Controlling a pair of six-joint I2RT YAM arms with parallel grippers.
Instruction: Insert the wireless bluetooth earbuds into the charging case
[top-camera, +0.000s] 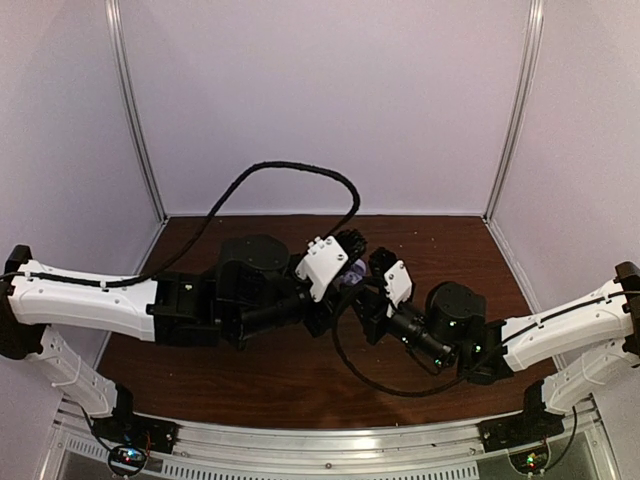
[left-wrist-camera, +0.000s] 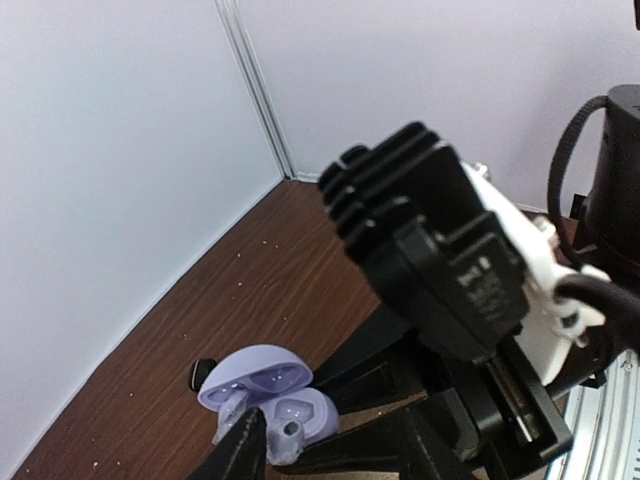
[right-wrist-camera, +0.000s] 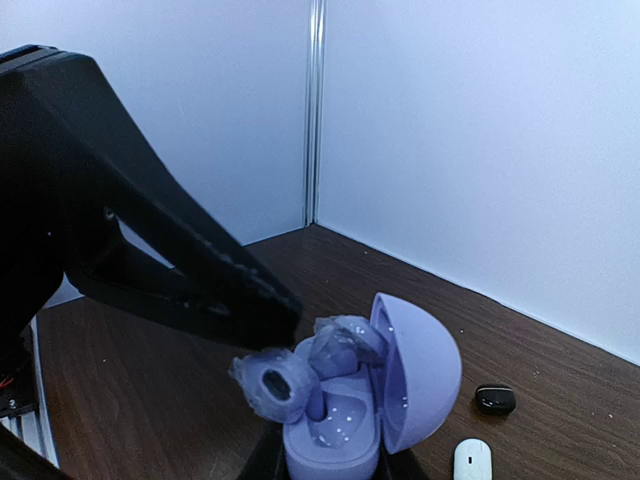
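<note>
Gripped at its base by my right gripper, the purple charging case (right-wrist-camera: 335, 455) is held up with its lid (right-wrist-camera: 425, 375) swung open. One purple earbud (right-wrist-camera: 275, 387) leans out over the case's edge, tipped, with its stem toward the near slot but not seated. Another earbud (right-wrist-camera: 345, 342) sits at the far slot beside the lid. My left gripper is open, its fingers (left-wrist-camera: 240, 450) spread to either side of the tipped earbud without holding it. In the right wrist view, one left finger (right-wrist-camera: 215, 265) hovers close behind the earbuds. The top view mostly hides the case between the two grippers.
A black case (right-wrist-camera: 495, 399) and a white case (right-wrist-camera: 472, 462) lie on the brown table (right-wrist-camera: 560, 430), beyond the lid in the right wrist view. The left arm's cable (top-camera: 270, 165) arches above it. Both grippers are close together; the table's front is clear.
</note>
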